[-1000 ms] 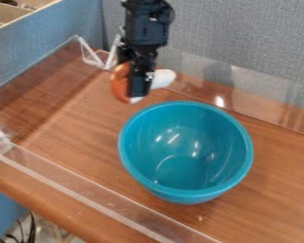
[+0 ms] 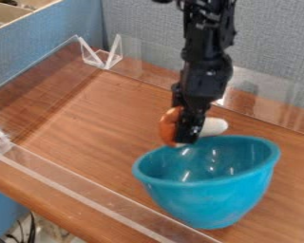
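Observation:
My black gripper (image 2: pixel 189 118) is shut on an orange object (image 2: pixel 171 128), held just above the back-left rim of a teal bowl (image 2: pixel 199 190). The bowl stands on the wooden tabletop at the right front. The object's other end, which is white, shows to the right of the gripper, partly hidden.
The left and middle of the wooden table (image 2: pixel 85 119) are clear. Clear plastic edging with white brackets (image 2: pixel 102 59) runs along the sides. A grey wall stands at the back, a box at the upper left.
The gripper has moved right and down toward the bowl with the orange object. The bowl now sits a little further right and appears tilted or seen more from the side.

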